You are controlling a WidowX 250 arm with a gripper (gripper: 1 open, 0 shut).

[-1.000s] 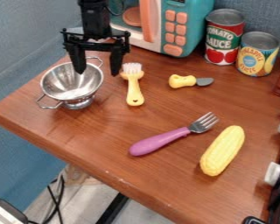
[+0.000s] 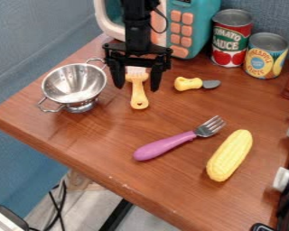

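Note:
The black gripper (image 2: 137, 68) hangs over a yellow-handled brush (image 2: 138, 90), its two fingers apart on either side of the brush's upper end; whether it touches the brush is unclear. A steel colander (image 2: 73, 83) sits to its left. A yellow-handled utensil with a metal tip (image 2: 191, 84) lies to the right. A purple-handled fork (image 2: 164, 146) and a corn cob (image 2: 229, 155) lie nearer the front.
A teal toy microwave (image 2: 193, 32) stands behind the gripper, with a tomato sauce can (image 2: 230, 38) and a yellow can (image 2: 265, 60) beside it. A stove-like unit (image 2: 288, 198) borders the right. The table's left front (image 2: 87, 135) is bare.
The gripper has moved right from above the colander to the brush's upper end. The objects on the table look unmoved.

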